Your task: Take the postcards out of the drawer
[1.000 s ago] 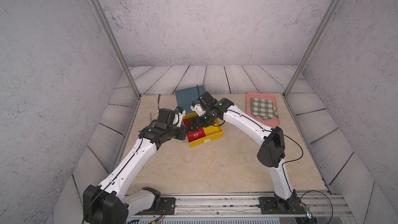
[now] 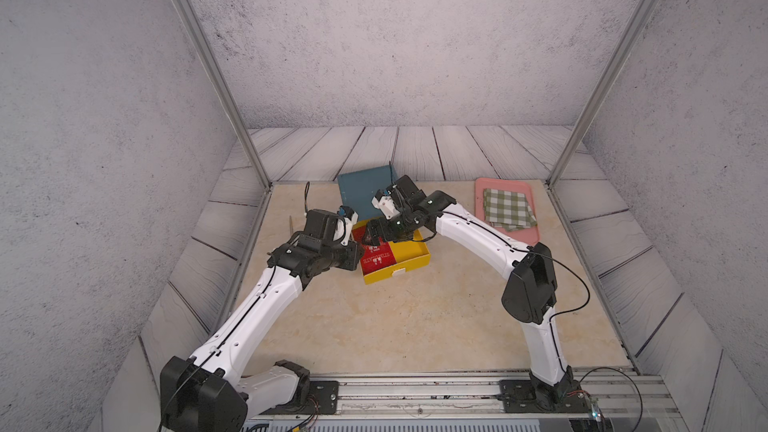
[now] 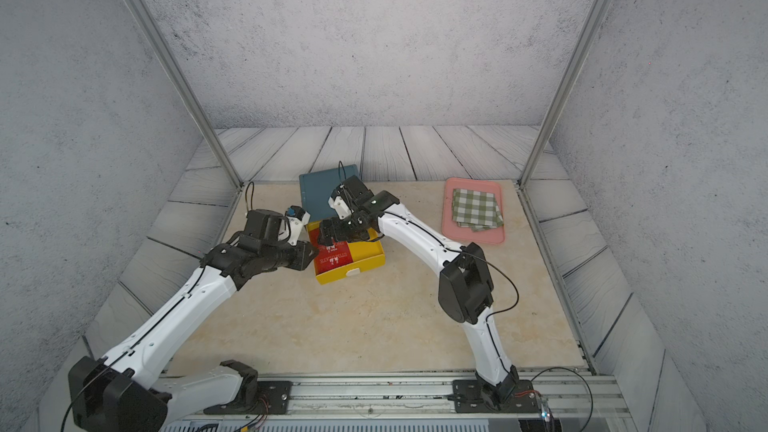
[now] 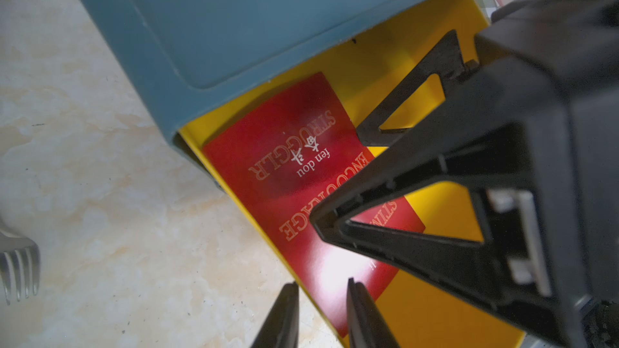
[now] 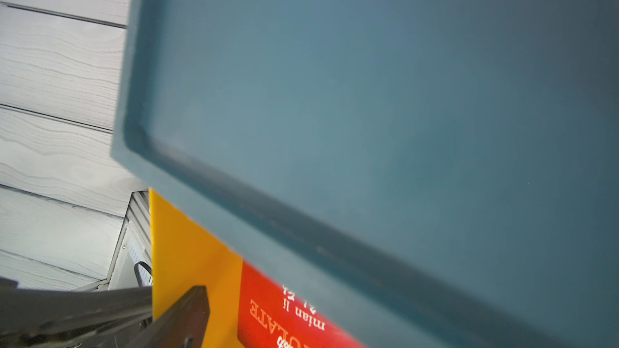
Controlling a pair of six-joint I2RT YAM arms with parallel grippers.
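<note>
A yellow drawer point(image 2: 412, 257) stands pulled out in front of the blue cabinet point(image 2: 360, 192). Red postcards point(image 4: 258, 148) with gold and white lettering lie along its left side. In the left wrist view, my left gripper is shut on the drawer's left side wall, one finger on either side of it. My right gripper hovers over the postcards, its black fingers spread and empty. The right wrist view shows part of the cards and the finger ends at the bottom left; the cabinet top covers the rest.
A fork point(image 4: 18, 261) lies on the table left of the drawer. At the right rear, a pink tray point(image 2: 531, 235) bears a green checked cloth point(image 2: 508, 209). The table point(image 2: 432, 320) in front of the drawer is bare.
Above the postcards, my right gripper has shifted slightly back and upward in the view, showing more of the red cards. My left arm holds still at the drawer's left side.
</note>
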